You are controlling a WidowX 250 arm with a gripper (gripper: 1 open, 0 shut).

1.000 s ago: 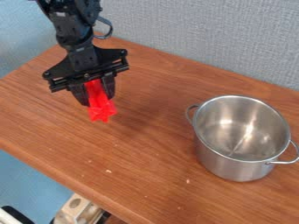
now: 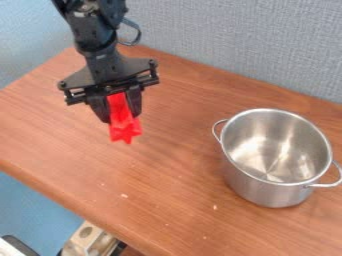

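My gripper (image 2: 115, 98) hangs over the left half of the wooden table, shut on a bright red object (image 2: 123, 118) that dangles below the fingers. The red object's exact shape is partly hidden by the gripper. On the right side of the table stands an empty steel pot (image 2: 267, 183) with two side handles, well apart from the gripper.
The wooden table (image 2: 174, 200) is bare between gripper and pot. A grey wall (image 2: 254, 40) runs along the back, a pale blue surface borders the left, and light-coloured hardware (image 2: 88, 240) sits at the near left edge.
The gripper, with the red object in it, has shifted slightly to the right, toward the pot. The pot is unchanged.
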